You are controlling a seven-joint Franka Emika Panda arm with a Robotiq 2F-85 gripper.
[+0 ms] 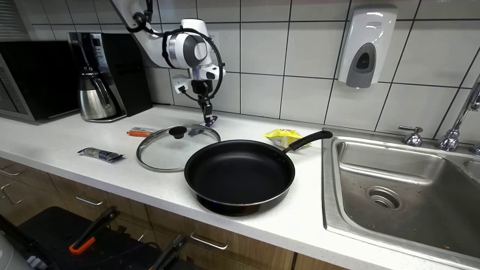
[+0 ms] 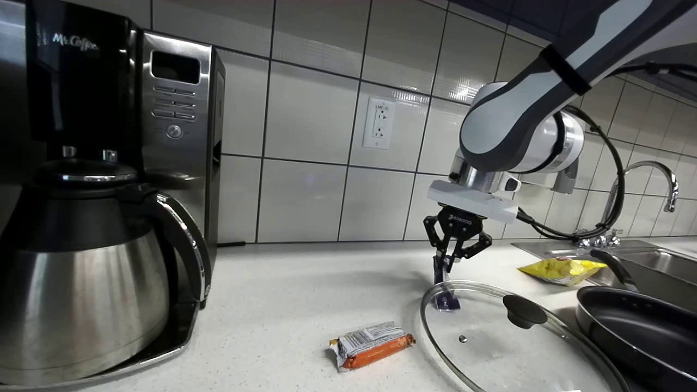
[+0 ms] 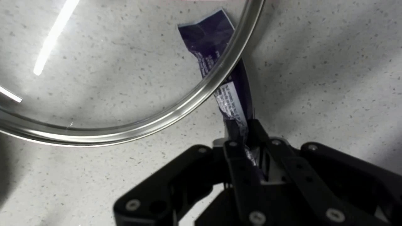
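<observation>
A dark purple wrapped bar (image 3: 209,37) is pinched in my gripper, whose fingers are shut on its near end. In the wrist view its other end runs beneath the steel rim of the glass lid (image 3: 196,96) and shows through the glass. From the side, the bar (image 2: 447,301) is held between my gripper's fingers, just behind the lid's edge. The lid (image 1: 171,153), with its black knob (image 1: 177,131), lies at the left of the black frying pan (image 1: 240,171).
An orange-and-silver bar (image 2: 375,346) and a dark packet (image 1: 101,154) lie left of the lid. A yellow bag (image 1: 283,136) sits behind the pan, beside the sink (image 1: 330,180). The coffee maker (image 1: 121,72) stands at the left; the tiled wall is close behind.
</observation>
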